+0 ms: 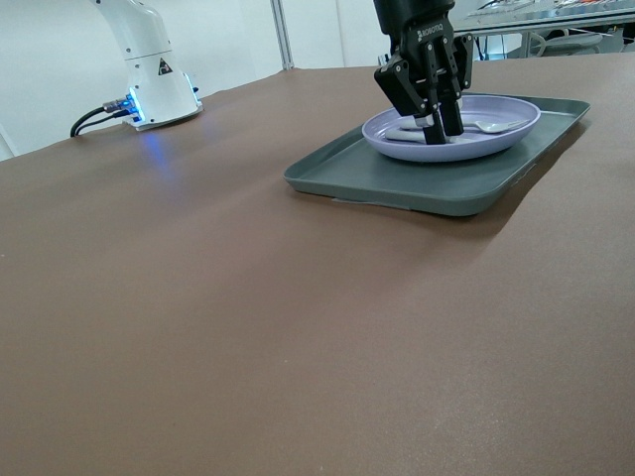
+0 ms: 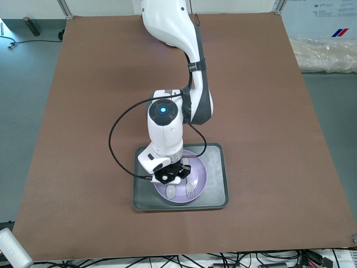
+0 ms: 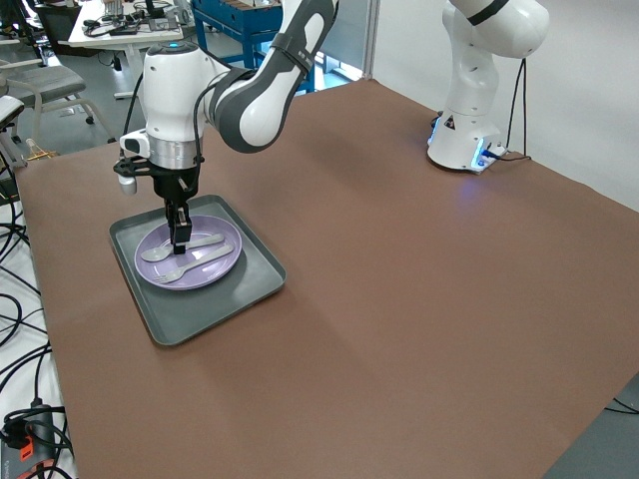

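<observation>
The black gripper is lowered into a shallow lavender plate, its fingertips down among white cutlery; whether it holds a piece I cannot tell. The plate sits on a grey-green tray. A white fork and a white spoon lie in the plate, partly hidden by the gripper and wrist from the left camera. In the right view the gripper stands upright over the plate's middle, between the two utensils.
The brown table is clear around the tray. The robot's own white arm base stands at the table's edge. Cables run outside the table along one side.
</observation>
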